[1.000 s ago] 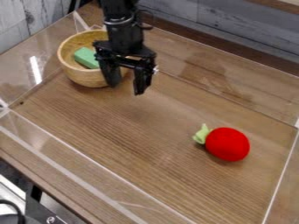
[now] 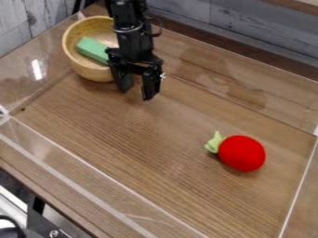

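Note:
My black gripper (image 2: 134, 74) is at the upper middle of the camera view, open, in front of a round wooden bowl (image 2: 77, 42) at the top left. A light green block (image 2: 95, 51) lies in the bowl, partly hidden behind the gripper. A red tomato-like object (image 2: 243, 153) with a pale green top sits at the lower right of the wooden surface.
The middle and lower left parts of the wooden surface (image 2: 137, 167) are clear. A grey plank wall runs along the back, and another edge is at the upper left.
The gripper has shifted only slightly in the view. The bowl appears a little farther back. The red object has not moved.

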